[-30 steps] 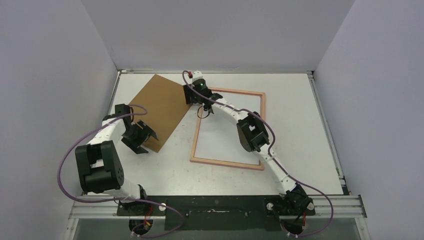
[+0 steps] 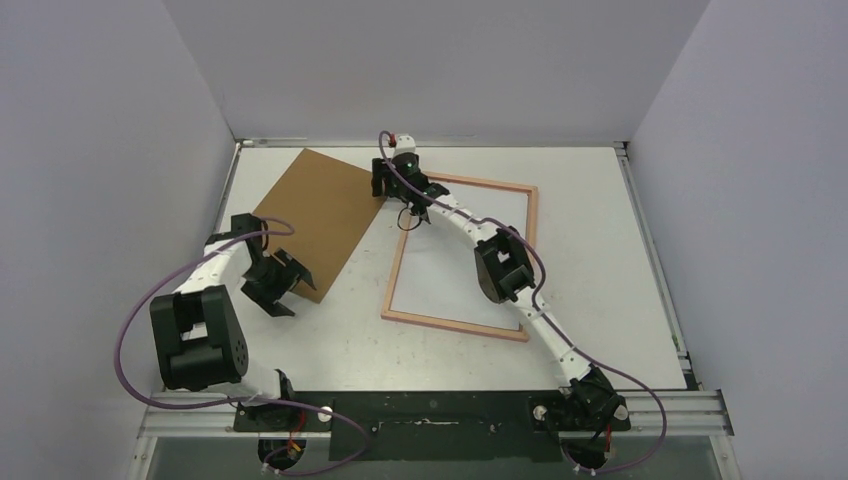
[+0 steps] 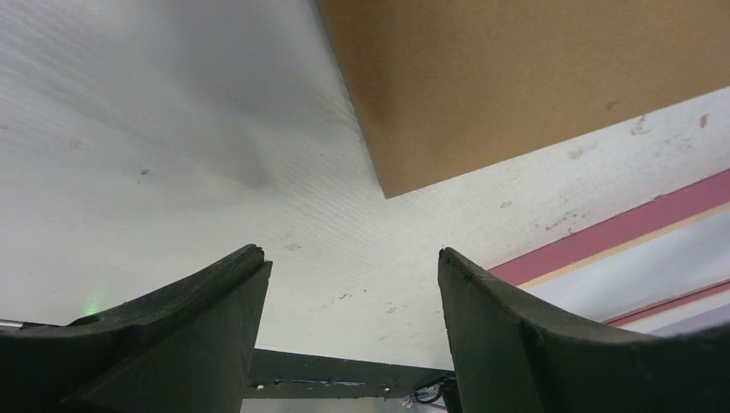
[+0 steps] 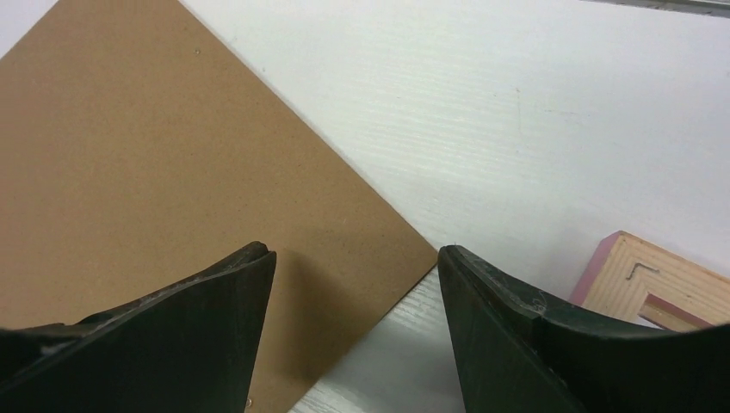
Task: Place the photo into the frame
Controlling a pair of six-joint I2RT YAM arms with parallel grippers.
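Note:
A flat brown board (image 2: 328, 207) lies slanted at the left of the white table, with no picture showing on its upper face. To its right is the wooden frame (image 2: 455, 325) around a white panel (image 2: 462, 270). My left gripper (image 2: 296, 290) is at the board's near corner; in the left wrist view its fingers (image 3: 245, 284) are spread and the corner of the brown board (image 3: 482, 95) lies beyond them. Over the board's far right corner, my right gripper (image 2: 377, 178) is open; in the right wrist view, that corner of the board (image 4: 344, 258) reaches near the right-hand fingertip.
The right arm (image 2: 515, 265) passes over the frame and hides part of it. In the right wrist view, a frame corner (image 4: 667, 280) is close beside the right-hand finger. Bare table (image 2: 600, 250) stretches to the right of the frame.
My right gripper has shifted slightly away and to the right. The frame has slid a little to the right, and the brown board has turned slightly. The left arm has barely moved.

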